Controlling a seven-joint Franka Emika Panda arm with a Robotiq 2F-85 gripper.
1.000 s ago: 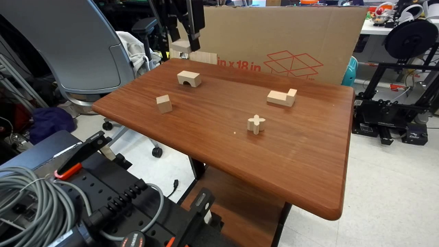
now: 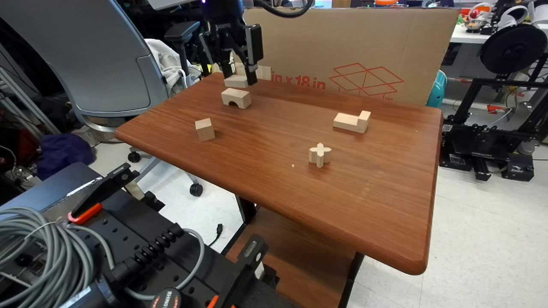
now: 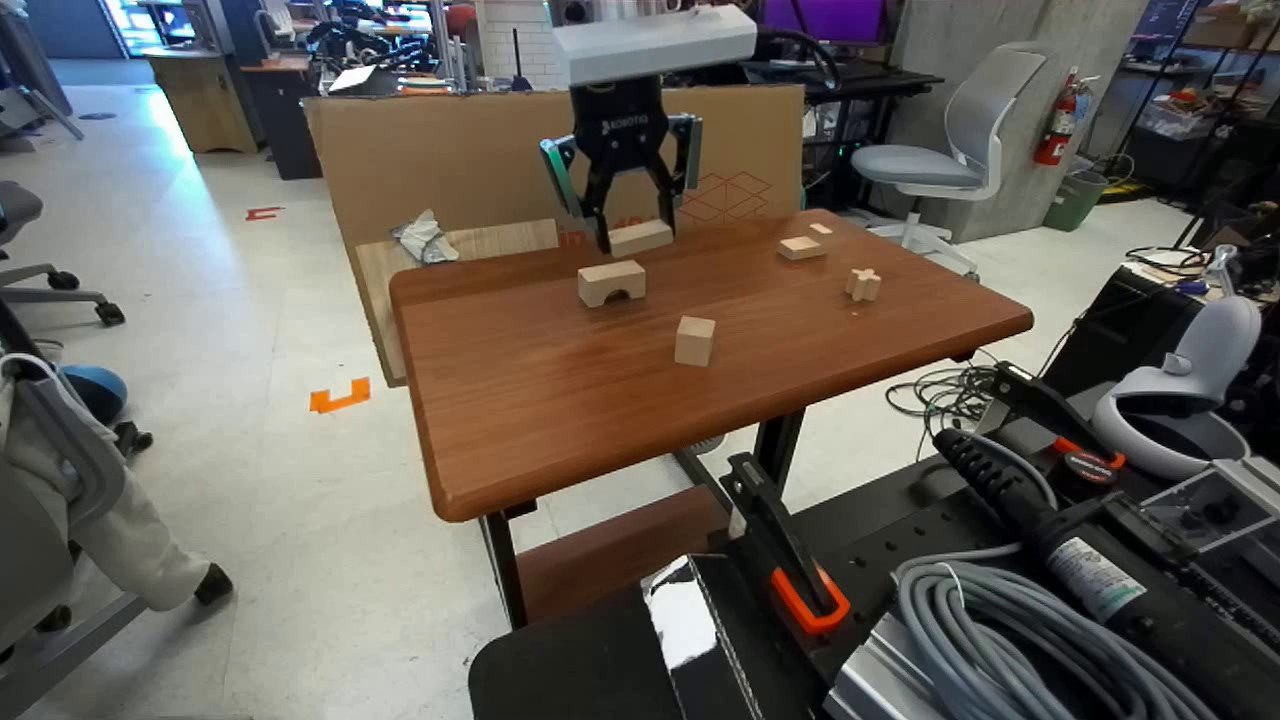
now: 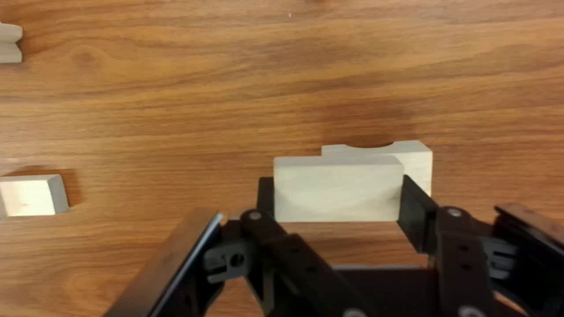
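Lengthwise between its fingertips, my gripper is shut on a pale rectangular wooden block (image 4: 338, 191). In the wrist view that block partly covers an arch-shaped block (image 4: 420, 166) lying below it. From the second exterior view, the held block (image 3: 641, 238) hangs just above and behind the arch block (image 3: 612, 283), which rests on the brown table (image 3: 540, 396) with its cut-out downward. In the first exterior view the gripper (image 2: 237, 77) is near the table's far left side, above the arch block (image 2: 236, 98).
A wooden cube (image 2: 205, 130) stands nearer the table's front left. A cross-shaped piece (image 2: 319, 155) and an L-shaped pair of blocks (image 2: 352, 122) sit farther right. A cardboard sheet (image 2: 359, 51) rises behind the table. The right front of the tabletop is bare.
My gripper and its block have come lower and slightly to the right in the first exterior view, closer to the arch block. The pieces on the table have not moved.
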